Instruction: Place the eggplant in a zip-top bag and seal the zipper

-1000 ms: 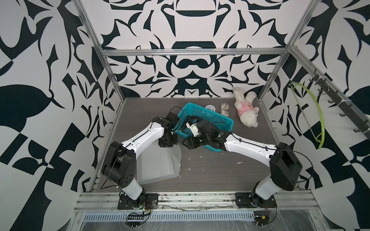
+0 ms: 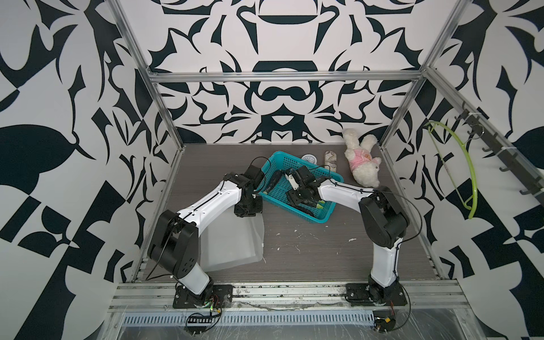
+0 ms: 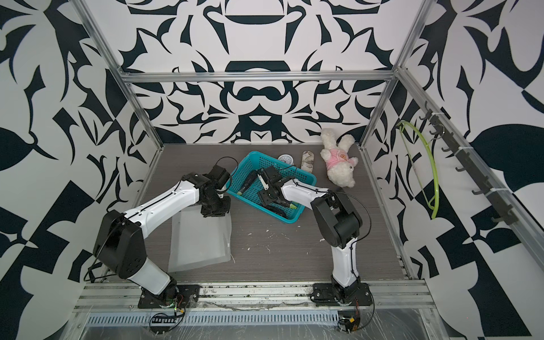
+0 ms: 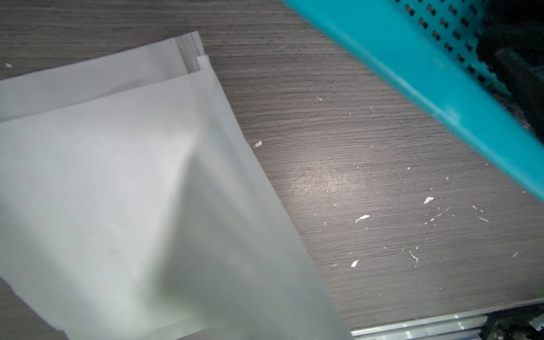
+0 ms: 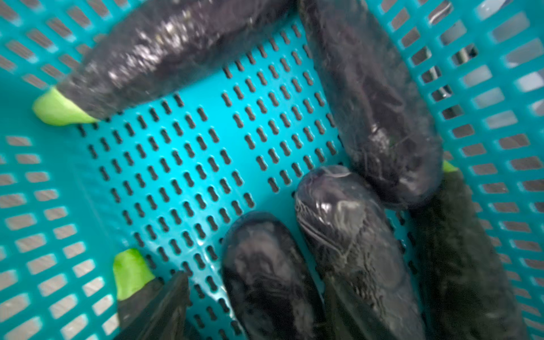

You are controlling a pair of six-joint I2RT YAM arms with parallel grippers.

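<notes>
A translucent zip bag [image 2: 229, 240] lies on the front left of the table, partly held up by my left gripper; in the left wrist view its layered top edge [image 4: 141, 59] shows. My left gripper [image 2: 248, 206] is shut on the bag's top end; its fingers are hidden in the left wrist view. A teal basket [image 3: 253, 158] holds several eggplants [image 5: 374, 113]. My right gripper is inside the basket, open above the lower eggplants, one [image 5: 266, 255] and another [image 5: 345, 226] lying under and between its fingers.
A white plush rabbit [image 2: 362, 164], a beige object [image 2: 330, 160] and a small round white item [image 2: 308, 158] stand behind and right of the basket. The table front right of the basket is clear apart from small scraps. A green loop [image 3: 433, 187] hangs on the right wall.
My right arm has moved from the basket's front left edge further back into the basket, over the eggplants. My left arm is almost unchanged.
</notes>
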